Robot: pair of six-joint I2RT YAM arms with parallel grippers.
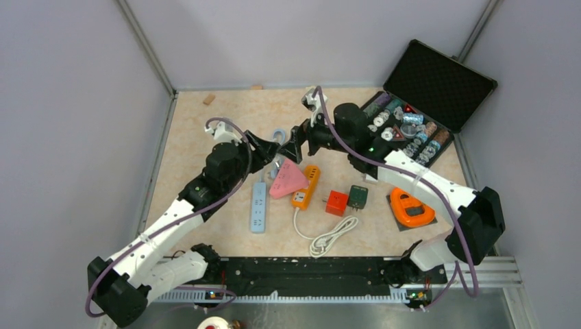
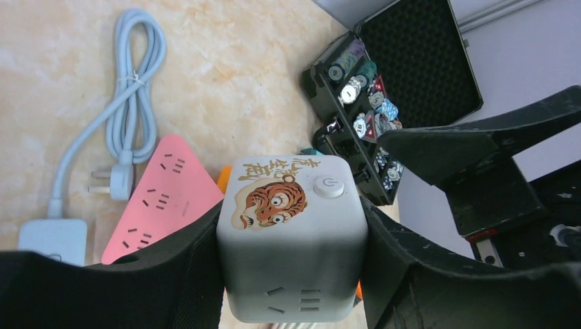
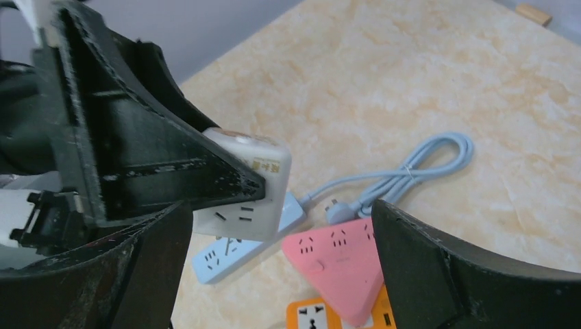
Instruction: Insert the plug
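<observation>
A white cube socket with a tiger print is in my left gripper, which is shut on it; its socket face shows low in the left wrist view. My right gripper is open, beside the cube, which appears between and beyond its fingers in the right wrist view. Below lie a blue power strip with coiled cable and plug, a pink triangular strip and an orange strip.
Red and dark green adapters, an orange object and an open chip case sit to the right. The back left of the tabletop is clear.
</observation>
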